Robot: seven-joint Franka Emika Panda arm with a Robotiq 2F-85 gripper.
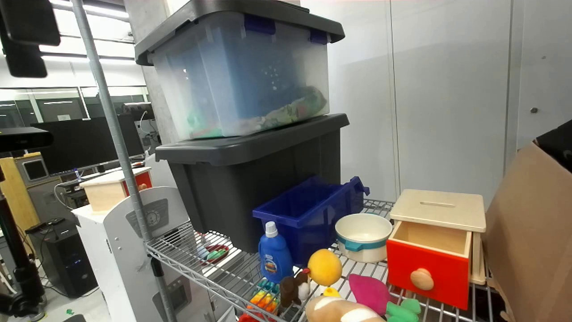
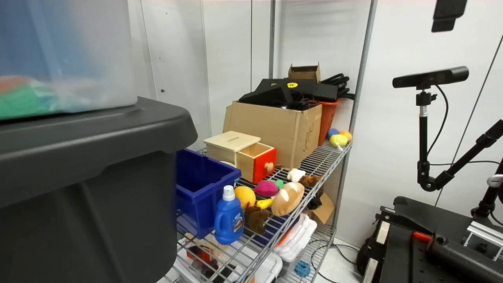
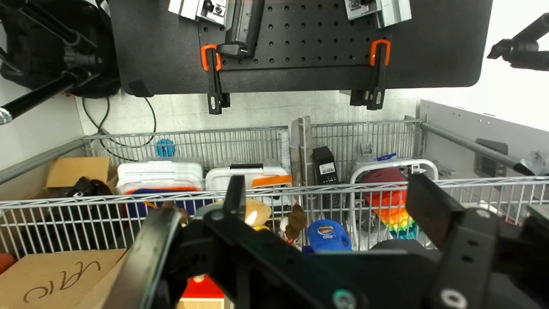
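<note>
My gripper shows in all three views, its two dark fingers wide apart and nothing between them. Beyond it lies the wire shelf, where the blue bottle [image 3: 329,236] shows low in the middle. A wooden box has its red drawer [image 1: 427,271] pulled out, and the part of the inside that shows is bare. Left of the box stands a cream pot [image 1: 364,236] with a teal band. The blue bin [image 1: 308,222] sits behind the blue bottle [image 1: 275,255]. In front are a yellow ball [image 1: 325,267], a magenta toy [image 1: 368,293] and a bread loaf [image 1: 343,311].
Stacked storage boxes [image 1: 257,188] rise beside the blue bin. A cardboard box [image 2: 268,127] closes off the other side of the wooden box. Along the shelf's front runs a wire edge [image 3: 278,191]. A black table [image 3: 303,80] lies across a floor gap.
</note>
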